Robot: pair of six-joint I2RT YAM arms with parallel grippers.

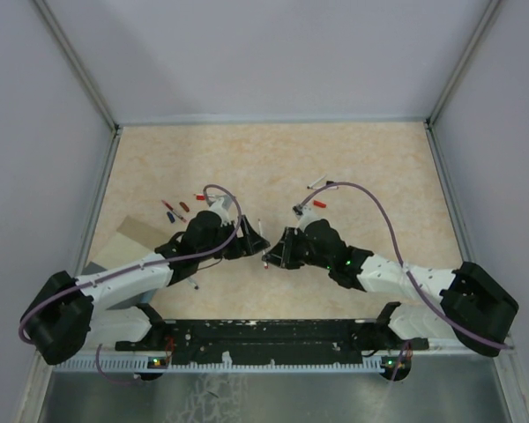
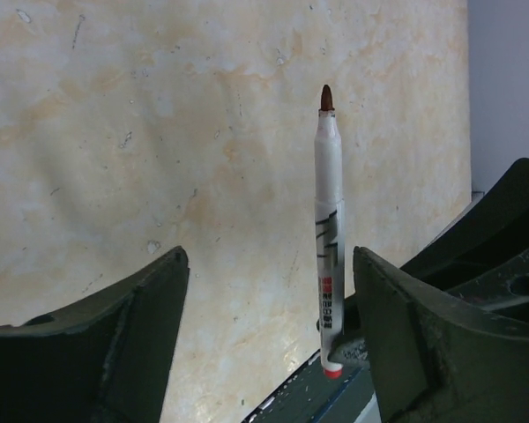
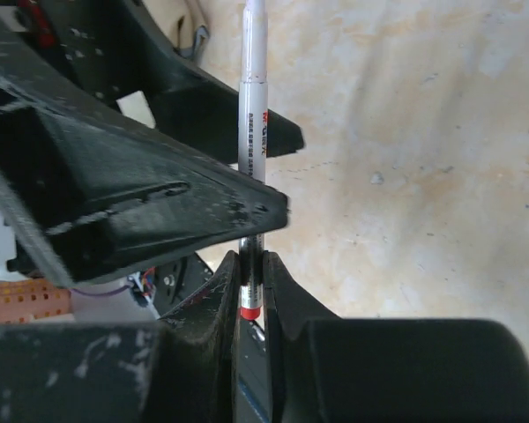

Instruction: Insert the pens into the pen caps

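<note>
My right gripper is shut on a white pen with a red end, held level; its brown tip points to the back, uncapped. My left gripper is part open around that pen's line, fingers either side, with nothing clearly gripped. From above, both grippers meet at the table's middle. Small pens and caps lie at the upper left, among them a red one, and at the upper right, including a red cap.
A beige and grey board or cloth lies at the left, partly under the left arm. Walls enclose the table at back and sides. The back middle of the table is clear.
</note>
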